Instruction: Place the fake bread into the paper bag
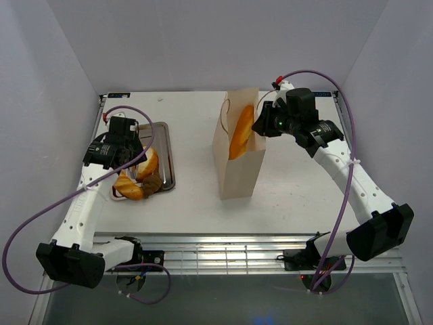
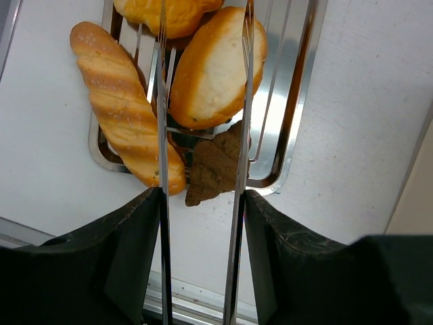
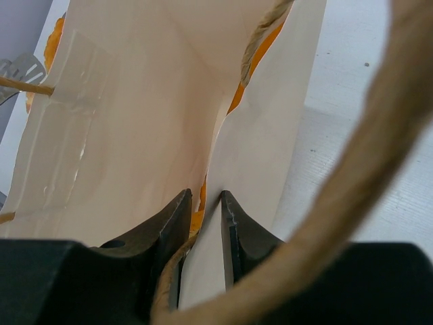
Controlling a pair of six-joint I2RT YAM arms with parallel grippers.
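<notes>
The paper bag (image 1: 237, 179) stands upright right of the table's middle, and a long orange-brown bread (image 1: 241, 132) leans inside it. My right gripper straddles the bag's top edge, fingers apart with the paper wall between them; the rope handle crosses close to the camera. At the left, my open left gripper hangs over the tray (image 2: 287, 128). Between its thin, long fingers (image 2: 162, 135) appear a pale-topped oval bread (image 2: 213, 71) and a brown piece (image 2: 211, 169). A twisted loaf (image 2: 122, 101) lies outside the left finger. Nothing is gripped there.
A golden bread (image 2: 159, 13) sits at the tray's upper end. The white table (image 1: 193, 135) is clear between tray and bag. Walls stand at both sides and the back; a metal rail (image 1: 223, 257) runs along the front.
</notes>
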